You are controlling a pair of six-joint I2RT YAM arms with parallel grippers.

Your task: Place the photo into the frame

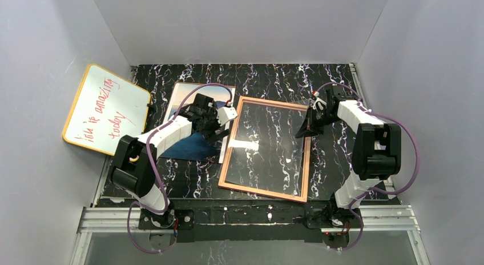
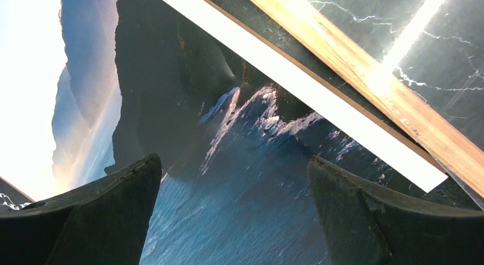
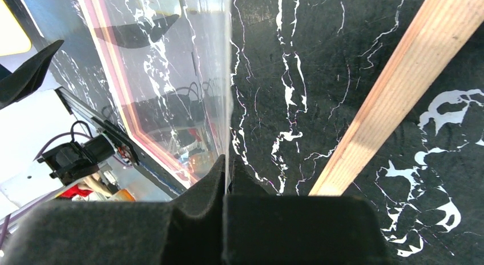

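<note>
The photo [image 1: 191, 148], a blue mountain scene with a white border, lies left of the wooden frame [image 1: 306, 169]. Over its right part my left gripper [image 1: 218, 135] stands open; in the left wrist view, the photo [image 2: 240, 196] fills the space beyond its spread fingers [image 2: 122, 188], and nothing is held. At the frame's right side, my right gripper [image 1: 298, 135] is shut on the edge of a clear sheet. In the right wrist view this clear sheet [image 3: 165, 65] rises nearly edge-on from the shut fingertips, tilted up, with the frame's side [image 3: 394, 99] to the right.
A whiteboard [image 1: 105, 108] with red writing leans at the left. The photo's right border [image 2: 297, 85] lies close beside the frame's left bar [image 2: 365, 73]. Dark marbled table [image 1: 268, 79] is free behind the frame.
</note>
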